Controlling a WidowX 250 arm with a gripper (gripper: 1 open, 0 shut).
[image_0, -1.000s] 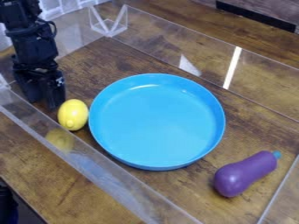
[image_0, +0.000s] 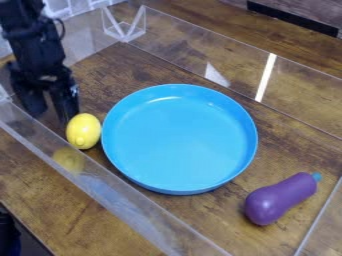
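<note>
My black gripper (image_0: 46, 90) hangs at the upper left, blurred, its fingers open above and just left of a yellow egg-shaped object (image_0: 83, 131). A large blue plate (image_0: 179, 140) lies in the middle, with the yellow object beside its left edge. A purple toy eggplant (image_0: 278, 200) lies at the lower right, apart from the plate.
A clear-walled enclosure (image_0: 147, 210) surrounds the things on the wooden surface (image_0: 147, 65). Its near wall runs diagonally just below the yellow object. There is free wood behind the plate and to its right.
The gripper has opened its fingers wider and looks more blurred now. The yellow object, plate and eggplant have not moved.
</note>
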